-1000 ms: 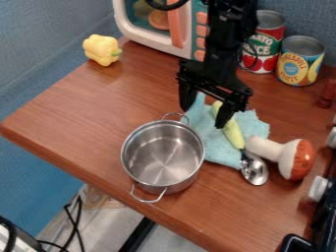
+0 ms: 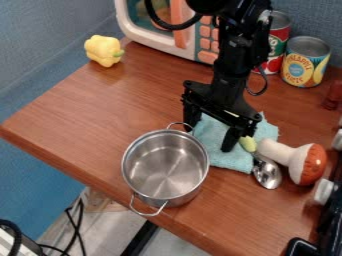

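Note:
My black gripper [image 2: 214, 125] is low over a light blue cloth [image 2: 214, 148], just above and right of the steel pot [image 2: 164, 170]. A pale yellow long object [image 2: 247, 142] shows partly beneath the gripper, largely hidden by it. Whether the fingers hold it I cannot tell. A metal spoon [image 2: 266, 172] lies right of the cloth, beside a white and orange mushroom-shaped object [image 2: 306, 164].
A yellow pepper [image 2: 103, 50] sits at the back left. A toy microwave [image 2: 147, 25] and two cans [image 2: 305, 62] stand at the back. Black items [image 2: 307, 250] line the right edge. The left of the table is otherwise clear.
My gripper has moved down over the cloth and now covers more of the yellow object. The pot has moved slightly to the front.

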